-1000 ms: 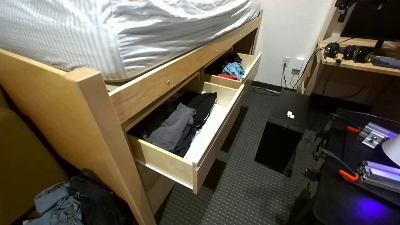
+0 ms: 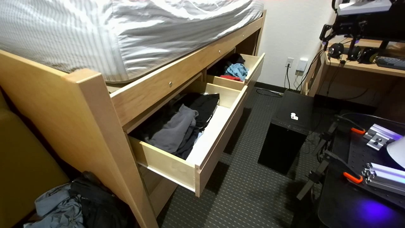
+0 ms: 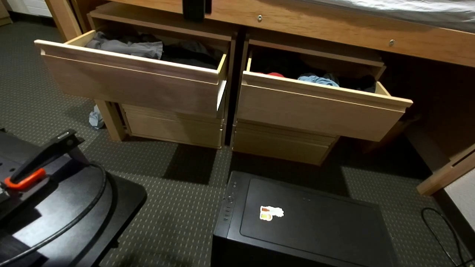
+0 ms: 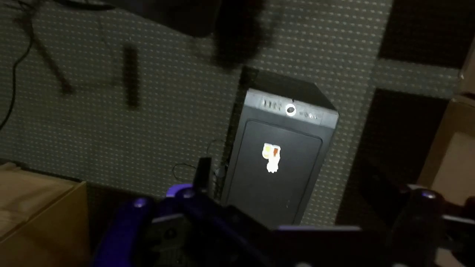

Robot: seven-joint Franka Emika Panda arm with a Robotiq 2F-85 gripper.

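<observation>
My gripper (image 2: 340, 41) hangs at the upper right of exterior view 1, in front of the desk and monitor. Its two dark fingers (image 2: 325, 34) stand apart, with nothing seen between them. In the wrist view the gripper spreads its fingers above the black computer case (image 4: 271, 195), far below. The near drawer (image 2: 227, 127) is pulled out and holds grey and black clothes (image 2: 171, 127). Beyond it the far drawer (image 2: 257, 70) is also out, with a blue cloth (image 2: 237, 71) and a red cloth (image 2: 230, 78) inside.
The computer case stands on carpet between the drawers and the black table (image 2: 341, 205). Clamps and metal profiles (image 2: 387, 178) crowd that table. More clothes (image 2: 62, 207) lie beside the bed's end. A black shape (image 3: 194, 9) cuts into the top of exterior view 2; I cannot tell what it is.
My gripper has come further down into exterior view 1, with both fingers and the white part above them now showing in front of the monitor. Drawers and clothes have not moved.
</observation>
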